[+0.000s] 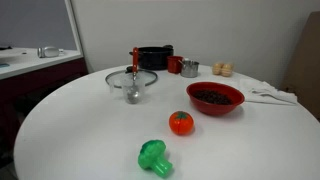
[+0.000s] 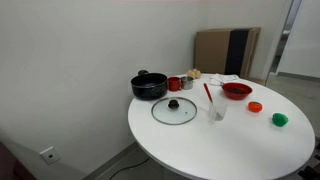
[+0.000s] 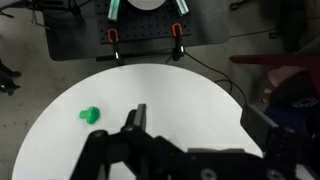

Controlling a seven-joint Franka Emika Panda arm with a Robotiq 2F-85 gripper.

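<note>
My gripper stands open above the white round table [image 3: 165,95], with nothing seen between its fingers. In the wrist view, the green toy broccoli [image 3: 90,115] lies left of the fingers, apart from them. Neither exterior view shows the gripper. A red tomato [image 1: 181,123] sits between the broccoli [image 1: 153,158] and a red bowl [image 1: 208,100] with dark contents. Farther left, a clear container [image 1: 133,93] has a red-handled utensil [image 1: 135,60] standing in it. The glass lid [image 2: 160,116] with a black knob lies flat beside the black pot [image 2: 151,87].
Toward the back are a red cup [image 1: 174,64], a metal cup [image 1: 189,69], egg-like items [image 1: 222,70] and a white cloth [image 1: 262,92]. The table's front left is clear. Dark mounting hardware [image 3: 145,30] lies beyond the table edge.
</note>
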